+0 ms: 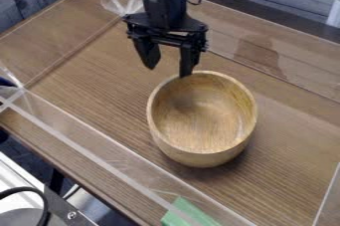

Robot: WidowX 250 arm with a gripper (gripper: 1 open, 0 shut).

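A black robot arm reaches in from the top centre, its gripper hanging just above and behind the back rim of a large light wooden bowl. The two dark fingers are spread apart, and nothing shows between them. The bowl looks empty.
The wooden tray floor is clear to the left and right of the bowl. Clear plastic edging runs along the left and lower left. A green piece lies at the bottom edge, and wooden walls stand at the back.
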